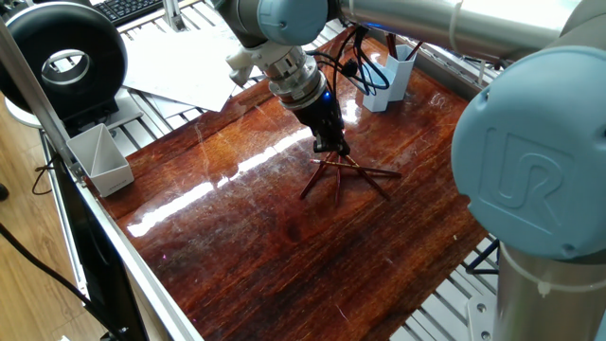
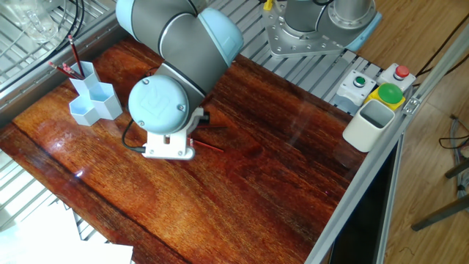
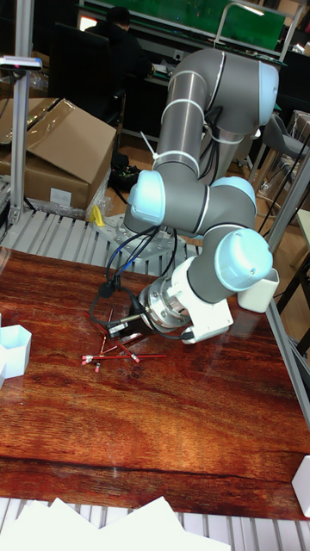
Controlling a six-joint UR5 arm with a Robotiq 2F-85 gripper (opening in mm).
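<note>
Several dark red pencils [image 1: 379,172] lie crossed over one another in a loose pile on the brown wooden table. My black gripper [image 1: 331,152] points down at the pile's upper end, its tips right at the pencils. In exterior view 3 the gripper [image 3: 117,331] comes in from the right, low over the pencils [image 3: 138,356]. Whether its fingers are open or shut, or touch a pencil, I cannot make out. From above, the wrist hides the gripper, and only a few pencils [image 2: 208,145] show beside it.
A white hexagonal holder [image 2: 95,99] stands near the table's edge, with several pencils upright in one cell. A white bin [image 1: 100,159] sits at another corner, and a second bin [image 2: 368,125] is beside the stop buttons [image 2: 390,93]. Much of the tabletop is bare.
</note>
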